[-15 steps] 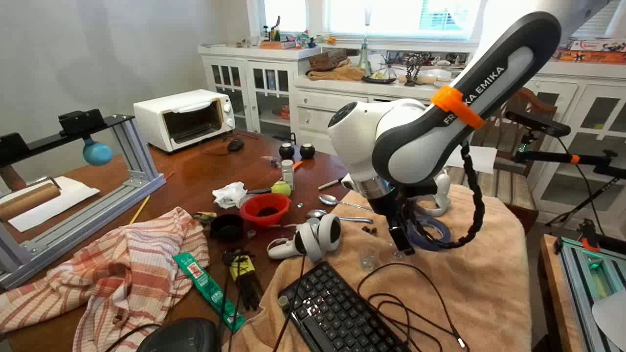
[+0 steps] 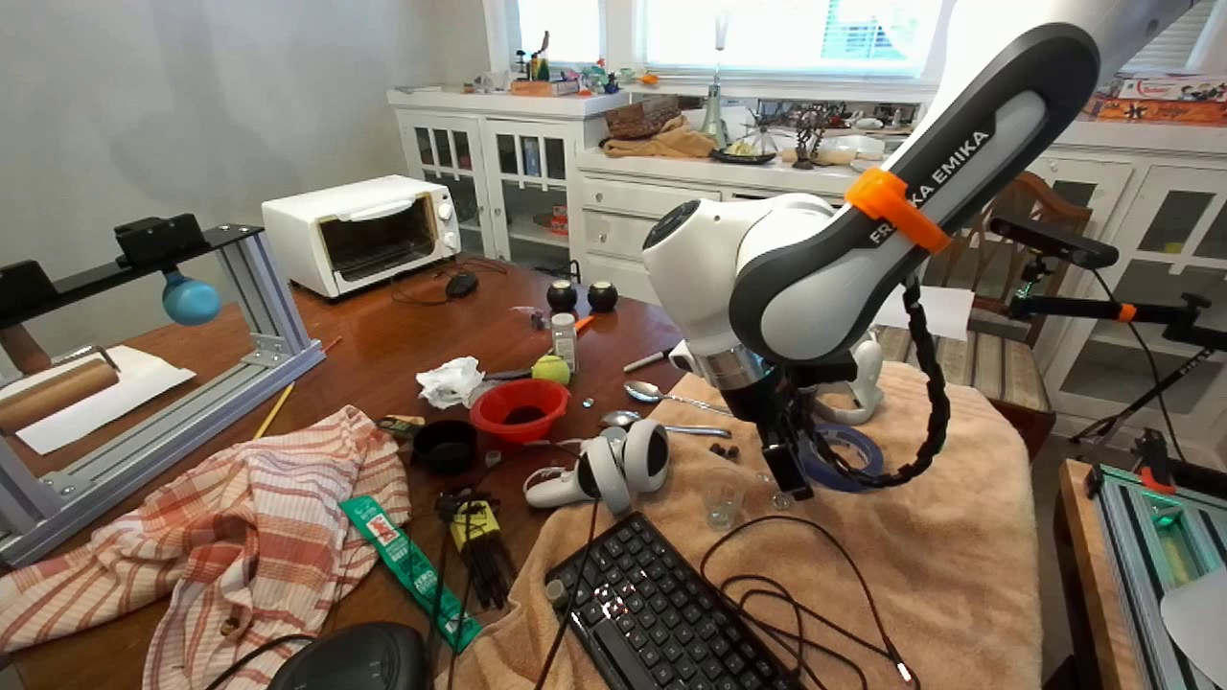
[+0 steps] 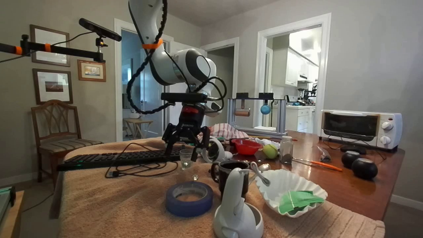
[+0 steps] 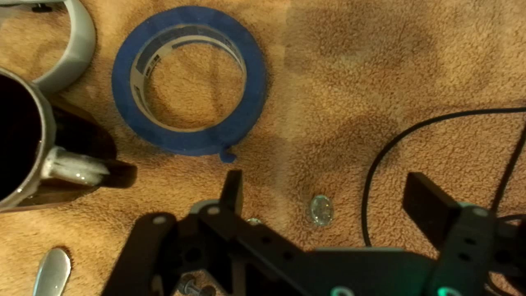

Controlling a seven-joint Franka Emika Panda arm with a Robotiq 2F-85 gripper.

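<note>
My gripper is open, its two black fingers wide apart over the tan towel point(image 4: 345, 59). In the wrist view a clear glass bead point(image 4: 321, 210) lies on the towel, in line with the space between the fingers. Another clear piece point(image 4: 254, 221) is mostly covered by the left finger. Beyond the fingers sits a roll of blue tape point(image 4: 251, 84), with a dark mug point(image 4: 79, 133) to its left. From the second exterior view, a small clear glass point(image 3: 185, 159) stands on the towel close to the gripper point(image 3: 182, 152); whether they touch cannot be told.
A black keyboard point(image 2: 679, 609) and a loose black cable point(image 4: 394, 140) lie near the gripper. White controllers point(image 2: 592, 473), a red bowl point(image 2: 520, 412) and spoons clutter the table. A white fluted dish point(image 3: 273, 194) holds something green. The towel's front right is mostly clear in the first exterior view.
</note>
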